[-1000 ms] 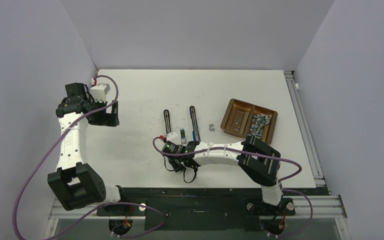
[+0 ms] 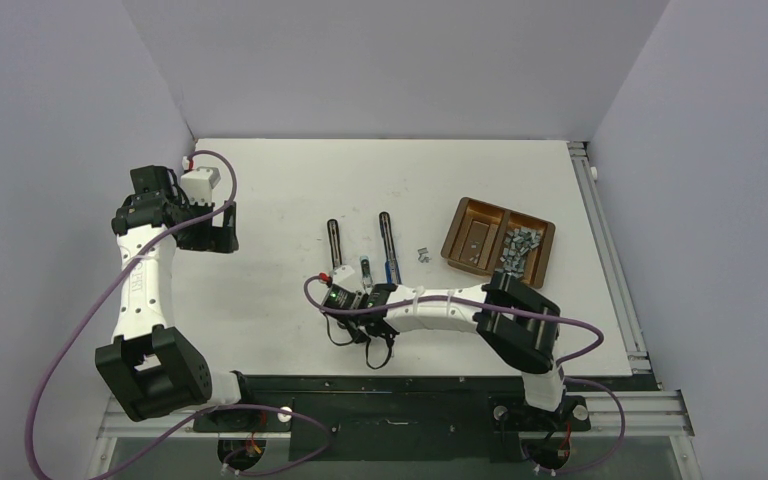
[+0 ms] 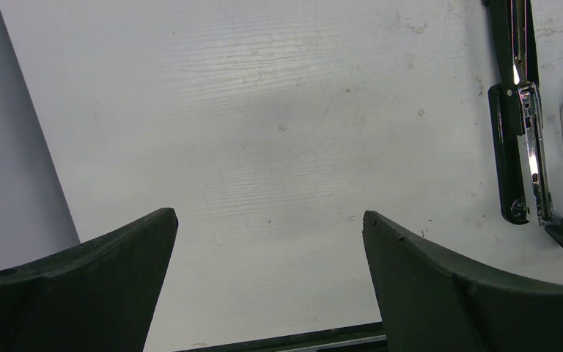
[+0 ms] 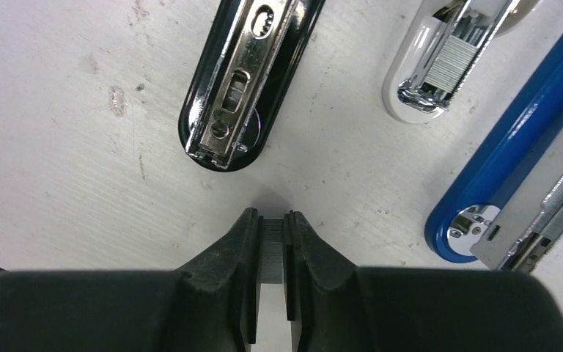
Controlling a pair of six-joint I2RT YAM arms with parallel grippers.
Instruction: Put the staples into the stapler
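My right gripper is shut on a strip of staples (image 4: 271, 249), held low over the table just in front of an opened black stapler (image 4: 216, 117) with its metal channel showing. To that stapler's right are a small white stapler (image 4: 418, 99) and an opened blue stapler (image 4: 484, 169). In the left wrist view the black stapler (image 3: 509, 161) lies at the right edge. My left gripper stands open over bare table at the left, nothing between its fingers; from above, the left arm (image 2: 145, 270) is at the table's left side.
A brown two-part tray (image 2: 475, 225) holding many staple pieces (image 2: 518, 250) sits at the right. A few loose staples (image 2: 423, 255) lie left of it. The back and left of the table (image 2: 270, 170) are clear.
My right arm has shifted very slightly toward the table's front-left since a second ago. The left arm and the objects have not moved.
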